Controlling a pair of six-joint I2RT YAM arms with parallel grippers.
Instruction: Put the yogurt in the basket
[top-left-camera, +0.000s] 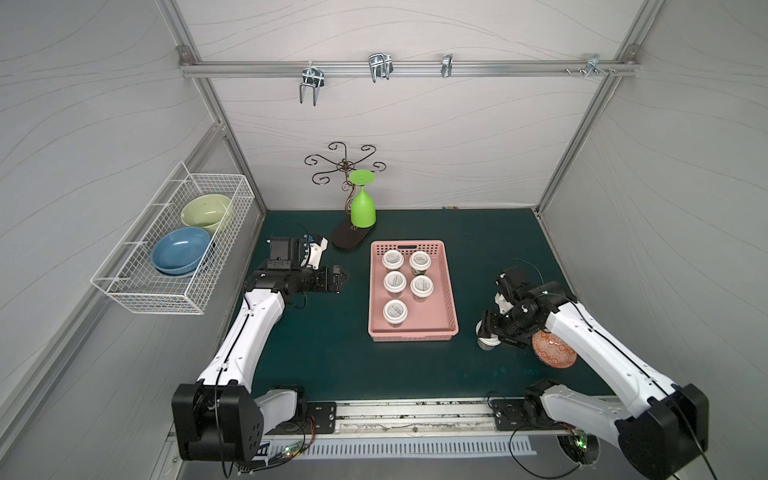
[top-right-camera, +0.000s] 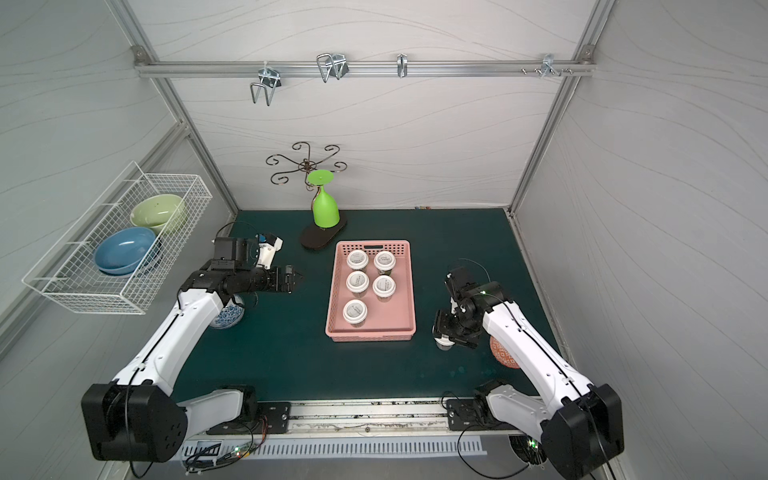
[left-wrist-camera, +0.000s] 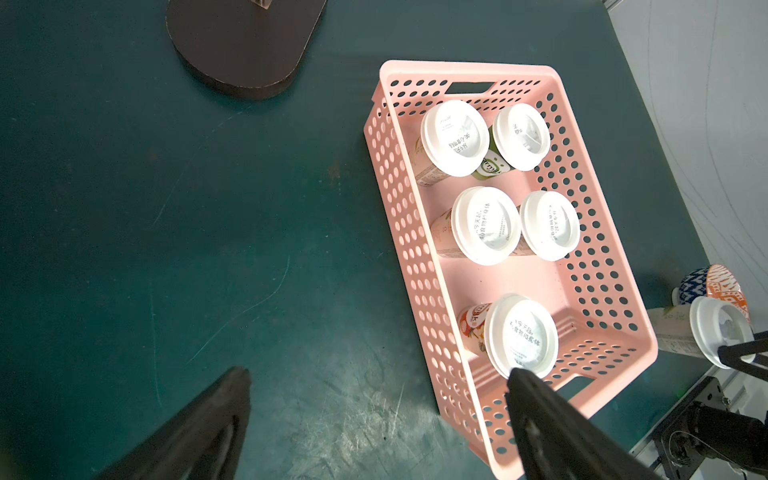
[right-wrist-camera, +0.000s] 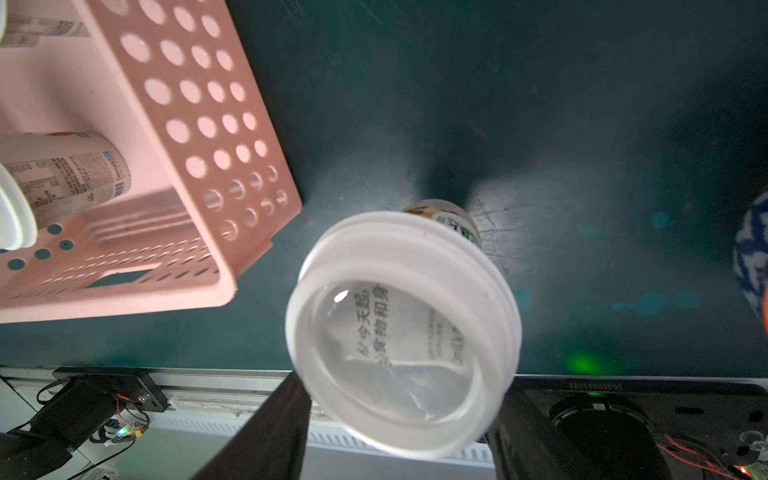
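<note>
My right gripper (top-left-camera: 489, 324) is shut on a white-lidded yogurt cup (right-wrist-camera: 404, 320), which appears raised off the table, to the right of the pink basket (top-left-camera: 413, 337). The left wrist view also shows this held cup (left-wrist-camera: 678, 332) just past the basket's right wall. Several more yogurt cups stand inside the basket, among them the front one (left-wrist-camera: 524, 336); the basket's front right part is bare. Left of the basket, my left gripper is open above the table, with nothing between its fingers.
An orange patterned bowl (top-left-camera: 553, 349) sits under the right forearm. Behind the basket, a green goblet (top-left-camera: 363, 208) hangs on a dark stand. A white wire rack (top-left-camera: 152, 302) with bowls is on the left wall. Table between left gripper and basket is clear.
</note>
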